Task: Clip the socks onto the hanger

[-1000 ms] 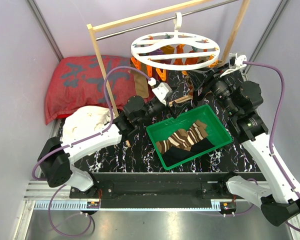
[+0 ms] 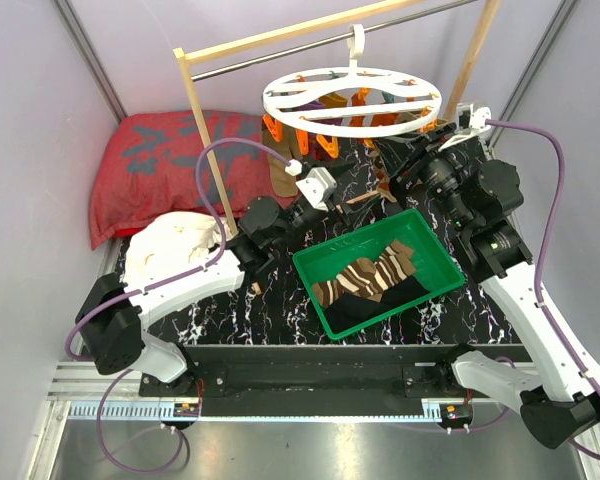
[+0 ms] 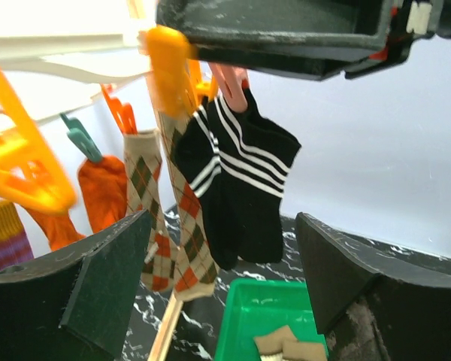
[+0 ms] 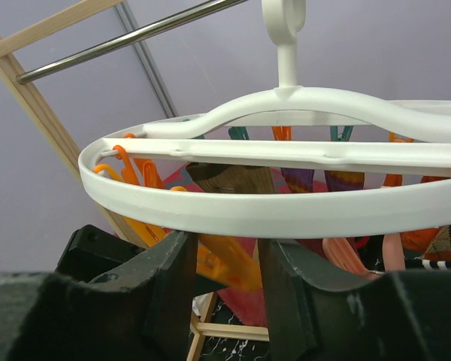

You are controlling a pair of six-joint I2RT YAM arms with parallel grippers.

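The white round hanger [image 2: 352,95] hangs from the rail, ringed with coloured clips. In the left wrist view a black striped sock [image 3: 248,188] hangs from a pink clip [image 3: 231,86], with argyle socks [image 3: 143,180] and others beside it. My left gripper is open below the clips, nothing seen held between its fingers. My right gripper is at the hanger's ring, its fingers apart around an orange clip; whether it grips it is unclear. The green bin [image 2: 430,260] holds brown striped socks [image 2: 365,275] and dark cloth.
A red cushion [image 2: 150,170] and white cloth [image 2: 165,255] lie at the left. The wooden rack [image 2: 205,150] stands around the hanger. Marbled table surface shows around the bin.
My left gripper has shifted very slightly at the clips; my right gripper has barely moved.
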